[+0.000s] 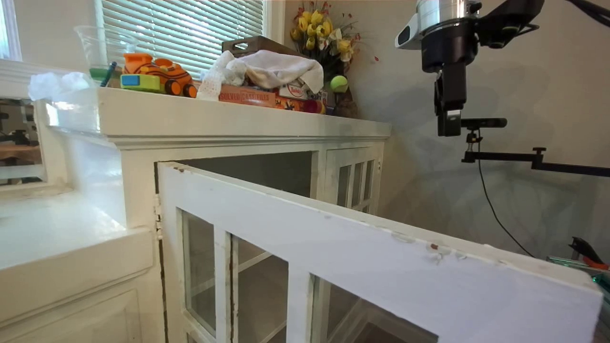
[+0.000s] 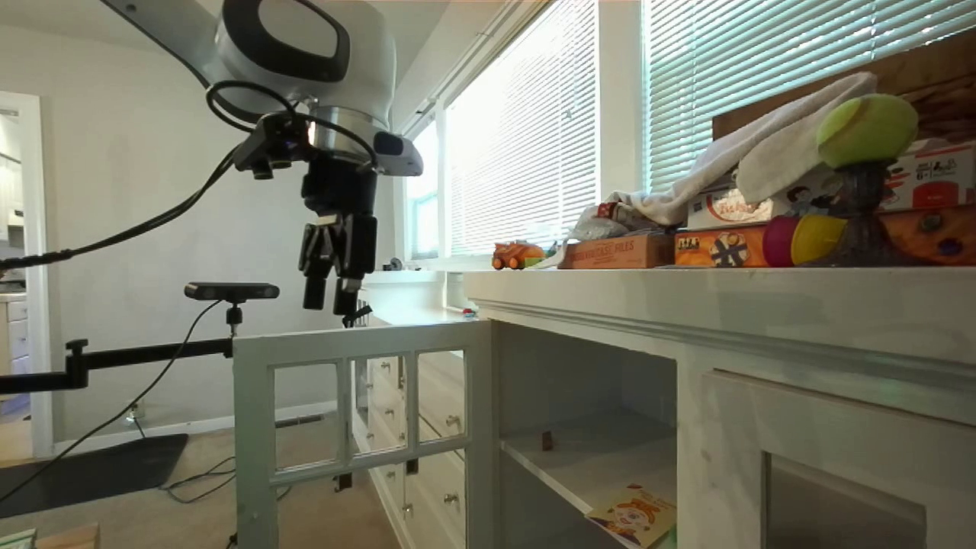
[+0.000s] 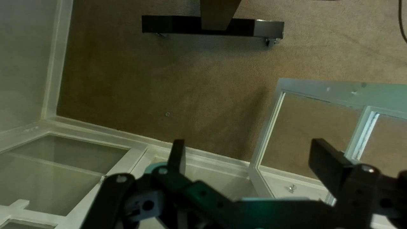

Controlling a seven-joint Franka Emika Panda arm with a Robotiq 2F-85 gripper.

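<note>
My gripper points downward, above the top edge of a white cabinet door. In the wrist view its two fingers stand wide apart with nothing between them, so the gripper is open. The paned door is swung well out from the cabinet. I see no contact between the fingers and the door. Inside the cabinet, a shelf carries a small brown block and a yellow picture booklet.
Toys and boxes crowd the cabinet top, including an orange toy truck, a white cloth and a tennis ball. A camera arm stands to the left. A black wheeled stand foot rests on the carpet below the gripper.
</note>
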